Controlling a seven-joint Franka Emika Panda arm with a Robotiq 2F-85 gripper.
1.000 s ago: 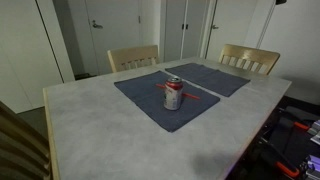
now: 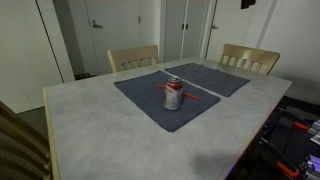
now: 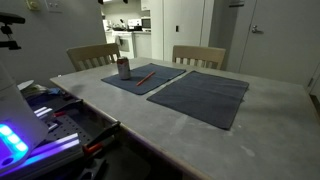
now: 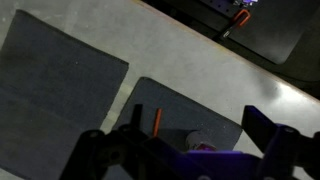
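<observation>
A silver and red can [image 2: 173, 94] stands upright on the nearer dark mat [image 2: 185, 122]. An orange-red marker [image 3: 146, 78] lies on that same mat, and in exterior view 1 the can partly hides it. From above, the wrist view shows the marker [image 4: 157, 121] and the can [image 4: 199, 141] between the spread fingers of my gripper. My gripper is open, high over the table, holding nothing and apart from both objects. In exterior view 1 only a dark bit of it [image 2: 247, 4] shows at the top edge.
A second dark mat [image 3: 205, 97] lies bare on the table beside the first. Wooden chairs [image 2: 134, 58] stand at the table's sides. The pale tabletop [image 2: 95, 120] is clear around the mats. Cables and dark gear lie at the robot's base.
At the top of exterior view 1, the dark end of my arm has moved left and come slightly further into view. The can, marker and mats have stayed put.
</observation>
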